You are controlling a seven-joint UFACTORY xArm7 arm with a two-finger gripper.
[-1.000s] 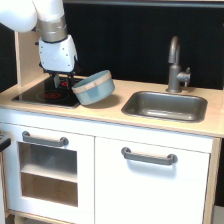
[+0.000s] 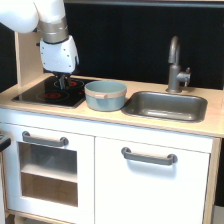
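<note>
A blue-grey pot (image 2: 105, 101) with a tan rim sits level on the wooden counter (image 2: 140, 122), between the black stovetop and the sink. My gripper (image 2: 63, 84) points down over the stovetop (image 2: 52, 92), to the left of the pot. Its dark fingers are small against the black surface, so how far apart they stand is unclear. No object can be made out between them.
On the right, a dark metal sink (image 2: 165, 104) is set into the counter, with a tall faucet (image 2: 175, 65) behind it. Below are a see-through oven door (image 2: 48, 160) and a white cabinet door (image 2: 150, 185), both closed.
The pot was tilted, its left side lower, closer to my gripper; now it rests level and a little farther right. My arm has hardly moved.
</note>
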